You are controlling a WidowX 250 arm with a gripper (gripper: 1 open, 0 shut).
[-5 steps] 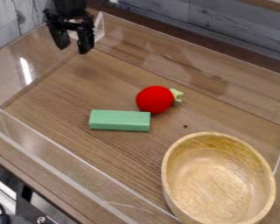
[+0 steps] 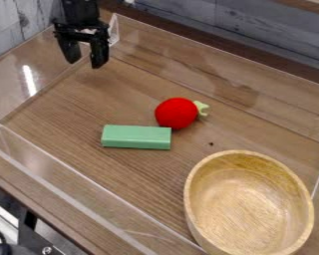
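Note:
My gripper (image 2: 81, 52) is at the top left of the camera view, dark and small, low over the wooden table and apart from the objects; whether it is open or shut is hard to tell. A red round object (image 2: 175, 114) with a pale green tip lies right of centre. A green block (image 2: 136, 136) lies below it and to the left. A large pale yellow bowl (image 2: 247, 200) stands at the bottom right.
The wooden table (image 2: 83, 169) is clear across its left and upper middle. A grey wall runs along the top right and at the left corner. The table's edge crosses the lower left.
The gripper has shifted slightly at the top left. The objects on the table have not moved.

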